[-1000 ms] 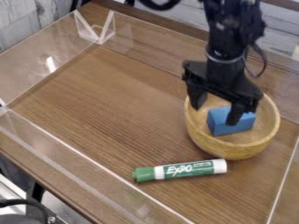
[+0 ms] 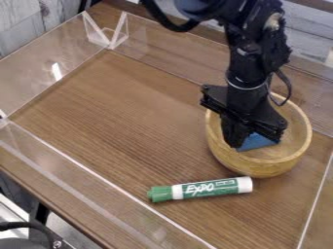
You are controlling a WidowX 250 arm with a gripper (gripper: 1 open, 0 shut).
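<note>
The black gripper (image 2: pixel 240 122) reaches down from the top into a yellow bowl (image 2: pixel 283 160) at the right, its fingers over a blue block (image 2: pixel 263 140). The block is mostly hidden behind the gripper, and whether the fingers touch it or how far they are apart does not show clearly. A green and white EXPO marker (image 2: pixel 201 190) lies on the wooden table in front of the bowl.
The left and middle of the wooden table (image 2: pixel 104 117) are clear. A clear plastic piece stands at the back left by the table's edge. A dark cable is at the lower left corner.
The gripper has moved down and toward the viewer into the bowl, now covering much of the blue block. The bowl and marker stay in place.
</note>
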